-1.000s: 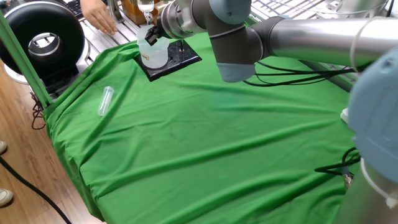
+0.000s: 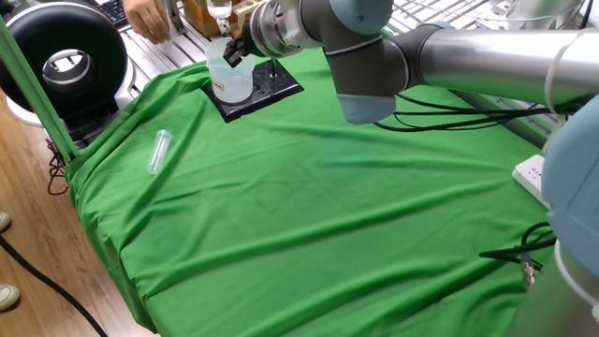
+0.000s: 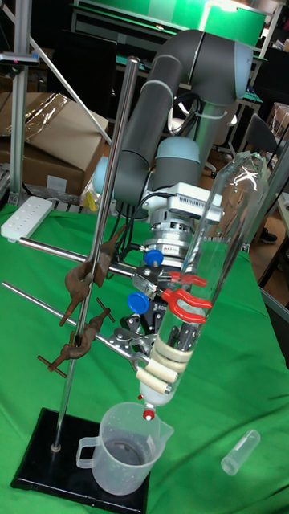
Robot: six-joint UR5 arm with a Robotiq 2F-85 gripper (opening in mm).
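My gripper [image 2: 235, 54] is at the top of exterior view 1, at the upper rim of a translucent plastic beaker [image 2: 231, 84]. In exterior view 3 it sits behind a clear glass vessel [image 3: 224, 224] clamped to a metal stand. The vessel tilts, and its white lower end with a red tip [image 3: 148, 414] is over the beaker, which stands on the black stand base [image 3: 36, 455]. Glass and clamps partly hide my fingers, so I cannot tell how they stand. A clear plastic tube [image 2: 160, 152] lies on the green cloth.
The stand's upright rod [image 3: 98, 224], rusty clamp bosses [image 3: 79, 283] and a red-jawed clamp [image 3: 189, 304] crowd the space round my gripper. A person's hand [image 2: 148, 19] is at the far edge. A white power strip [image 2: 531, 178] lies at right. Mid-table cloth is clear.
My arm's wrist and elbow have shifted slightly to the right in exterior view 1, the gripper only a little. The person's hand has moved slightly. Beaker and plastic tube have stayed put.
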